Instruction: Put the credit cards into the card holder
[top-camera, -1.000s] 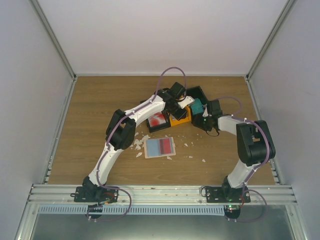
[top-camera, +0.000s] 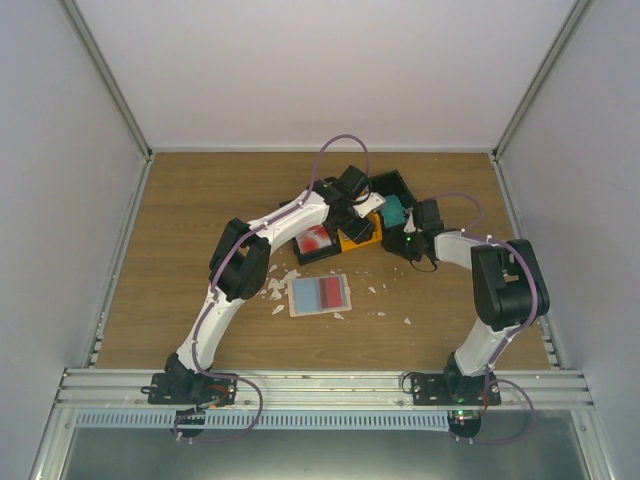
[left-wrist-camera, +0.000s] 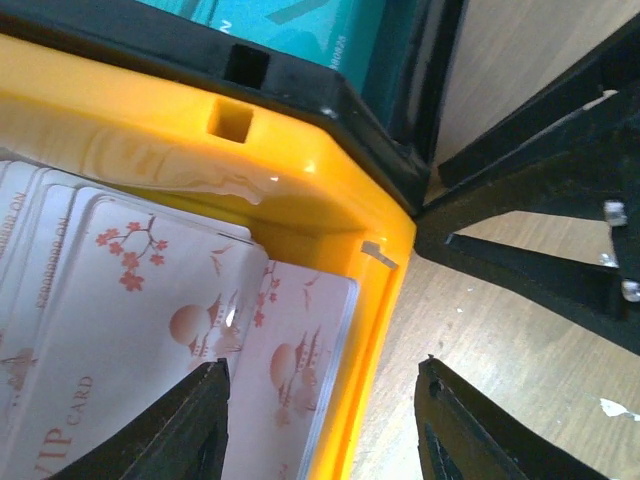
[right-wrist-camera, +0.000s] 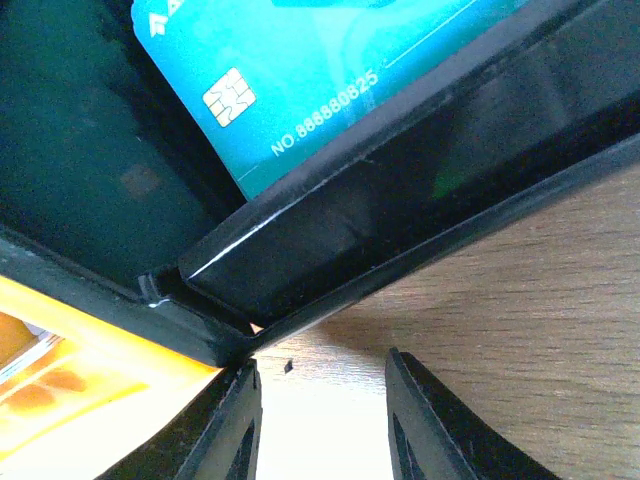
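Observation:
White VIP cards (left-wrist-camera: 150, 300) with red blossom prints lie overlapped in the yellow tray (left-wrist-camera: 385, 270) in the left wrist view. Over them my left gripper stands open, holding nothing. Teal cards (right-wrist-camera: 300, 75) fill only part of the right black tray (right-wrist-camera: 400, 180) beside it. Outside that tray's near corner, my right gripper is open, its fingers apart and empty. In the top view, the card holder (top-camera: 319, 295) lies flat in front of the trays, showing blue-grey and red areas. Red-and-white cards (top-camera: 314, 240) sit in the left black tray.
The trays stand side by side, walls touching. Black fingers of the right gripper reach close to the yellow tray's corner in the left wrist view. Small white scraps (top-camera: 278, 284) lie scattered round the holder. The wooden table (top-camera: 170, 210) is clear at the left.
Both arms keep nearly the same place in the top view. The trays and holder have not moved.

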